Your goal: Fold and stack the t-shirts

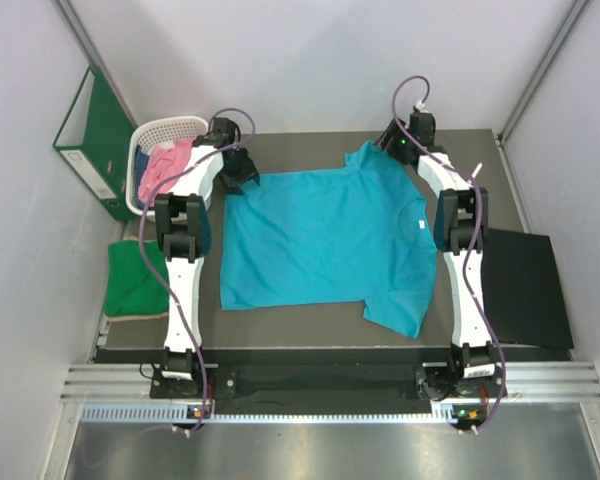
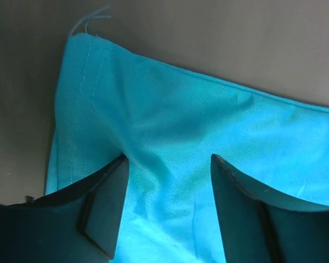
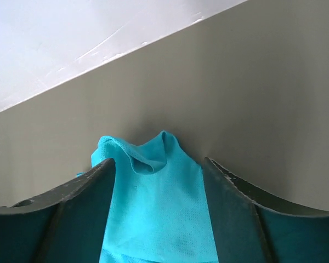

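A turquoise t-shirt (image 1: 320,240) lies spread on the dark table, with a sleeve sticking out at its top right and another at its bottom right. Over its upper left corner is my left gripper (image 1: 246,177); in the left wrist view its fingers (image 2: 111,200) stand apart, with a raised fold of cloth below and between them. My right gripper (image 1: 390,145) is at the upper right sleeve. The right wrist view has the crumpled sleeve end (image 3: 151,164) between its parted fingers. Neither pair is closed on the cloth.
A white basket (image 1: 148,131) holding pink and blue cloth stands at the back left, beside a green binder (image 1: 90,145). A folded green cloth (image 1: 135,282) lies at the left, a black panel (image 1: 525,290) at the right. A white wall borders the back.
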